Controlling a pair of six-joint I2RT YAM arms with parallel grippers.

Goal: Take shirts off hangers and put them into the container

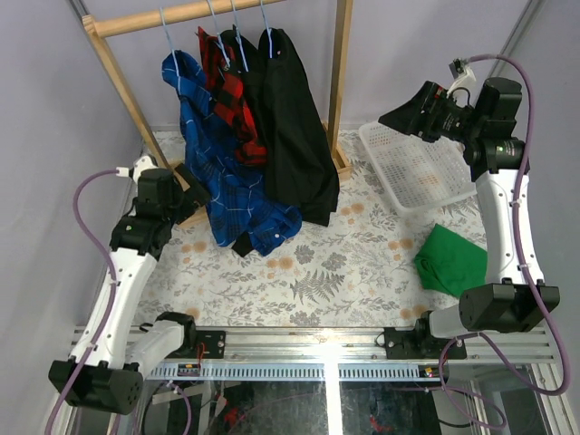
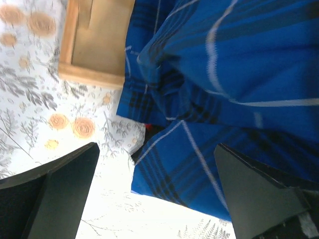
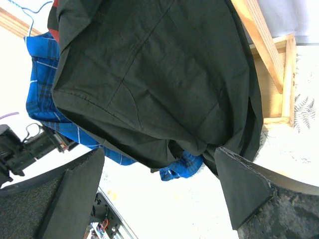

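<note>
Several shirts hang on blue hangers from a wooden rack: a blue plaid shirt at the left, a red-and-black checked one, and black garments at the right. My left gripper is open at the blue shirt's left side; the shirt's lower folds show close between and beyond its fingers. My right gripper is open, raised above the white basket, facing the black cloth, which fills much of the right wrist view.
A white plastic basket stands at the back right. A folded green cloth lies at the front right. The middle front of the patterned floor is clear.
</note>
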